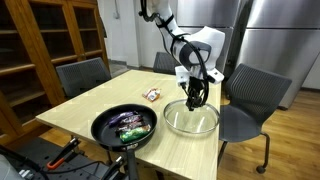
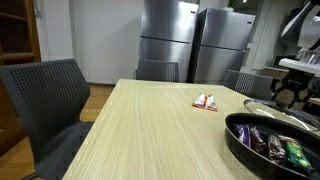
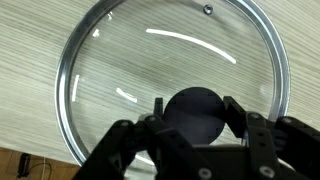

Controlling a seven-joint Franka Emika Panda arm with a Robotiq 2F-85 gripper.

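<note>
A clear glass lid (image 1: 187,124) with a metal rim is at the right side of the table, beside the round black pan (image 1: 98,130). My gripper (image 1: 190,103) points down over the lid's middle. In the wrist view, the gripper's fingers (image 3: 157,112) stand on both sides of the round black knob (image 3: 195,122), shut on it. The lid lies roughly level; whether its rim touches the table cannot be told. Several colourful wrapped packets (image 1: 130,125) lie in the uncovered pan, also visible in exterior view 2.
A small red and white item (image 1: 152,95) rests farther back on the table (image 1: 95,105), whose left part is clear. Dark chairs (image 1: 250,105) stand around it. Refrigerators (image 2: 168,40) are in the background.
</note>
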